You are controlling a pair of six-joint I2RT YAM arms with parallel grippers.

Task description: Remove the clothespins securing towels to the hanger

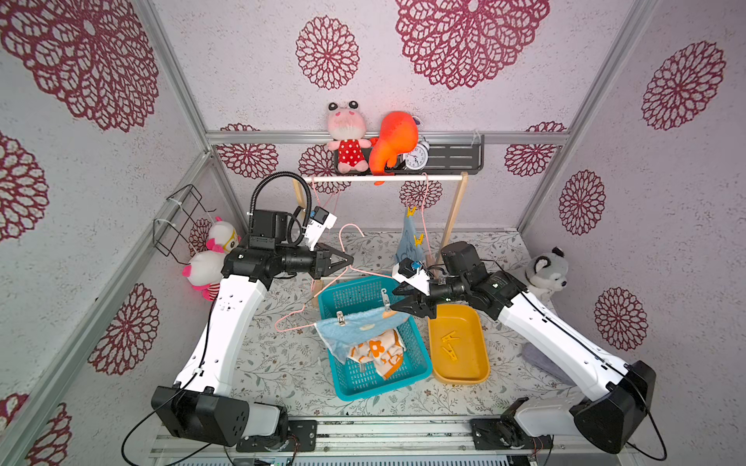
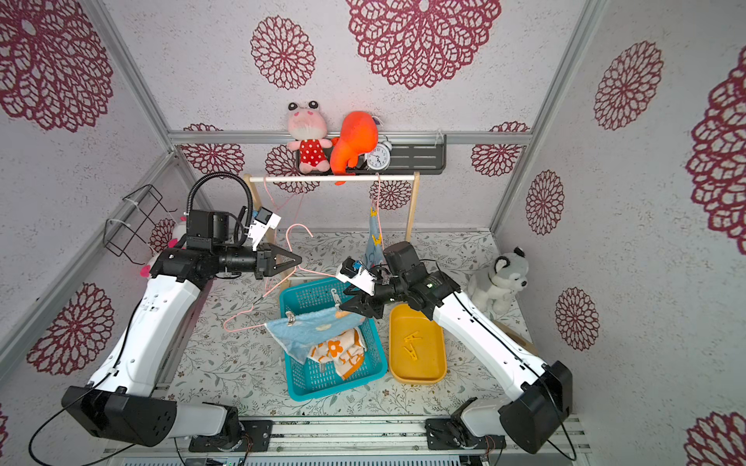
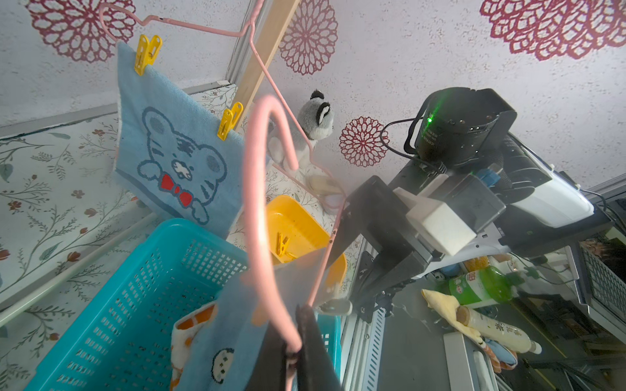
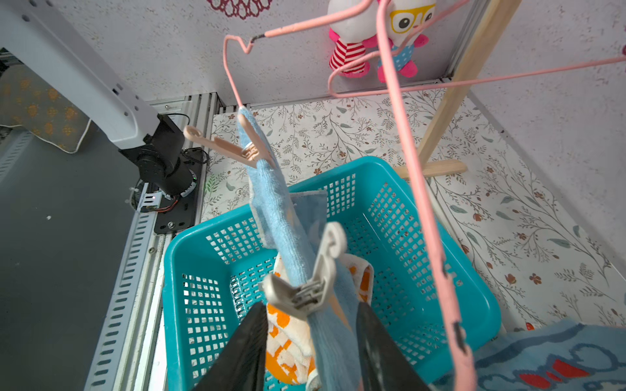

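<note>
My left gripper is shut on the pink hanger just below its hook. From the hanger hangs a light blue towel, its lower part in the teal basket. Two pale clothespins grip the towel's top edge: a far clothespin and a near clothespin. My right gripper is open; in its wrist view the near clothespin appears between and beyond the fingers, apparently untouched. Behind, another blue towel hangs from a second hanger by two yellow clothespins.
Inside the teal basket lies an orange-and-white towel. The yellow tray to its right holds yellow clothespins. A rack with a white bar stands at the back, below a shelf with plush toys.
</note>
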